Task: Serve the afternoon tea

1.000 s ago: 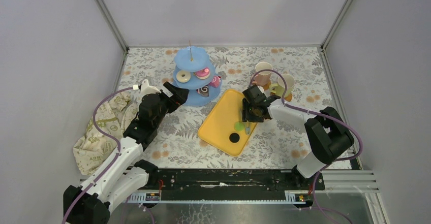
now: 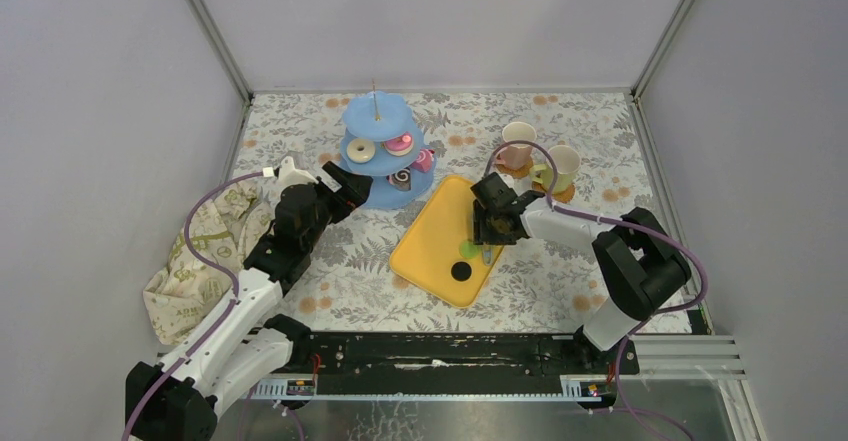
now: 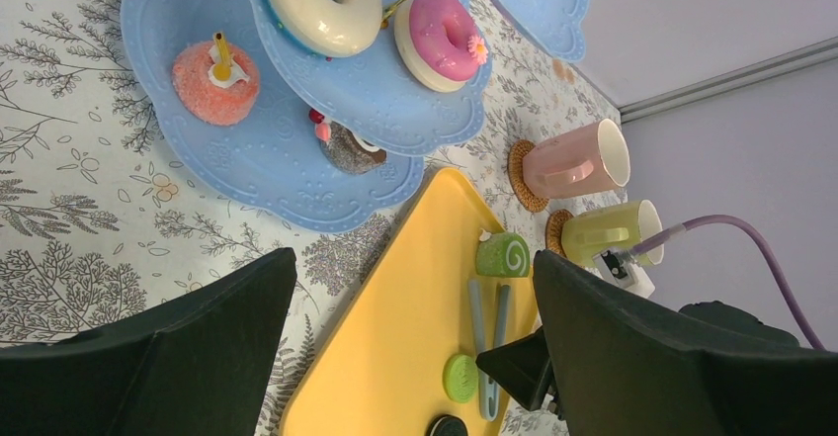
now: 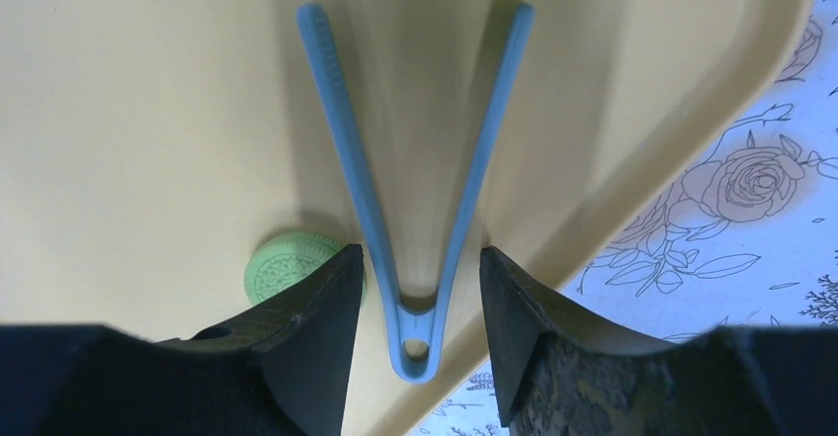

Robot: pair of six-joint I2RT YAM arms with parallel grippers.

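A blue three-tier stand (image 2: 378, 117) holds donuts and cakes, including a white donut (image 3: 296, 6) and a pink donut (image 3: 435, 45). My left gripper (image 2: 348, 183) is open beside it, nothing between its fingers. On the yellow tray (image 2: 430, 246) my right gripper (image 2: 485, 229) is open over blue tongs (image 4: 346, 130), its fingertips either side of their hinged end. A green round cookie (image 4: 287, 263) lies left of the tongs, a green roll cake (image 3: 502, 254) beyond them, and a black round piece (image 2: 461, 271) nearer the front.
A pink mug (image 2: 518, 133) and a yellow mug (image 2: 564, 164) stand on coasters behind the tray at right. A crumpled patterned cloth (image 2: 190, 261) lies at the left. The table's front middle is fairly clear.
My right gripper has moved slightly left and toward the front over the tray. The left arm and the objects look unchanged.
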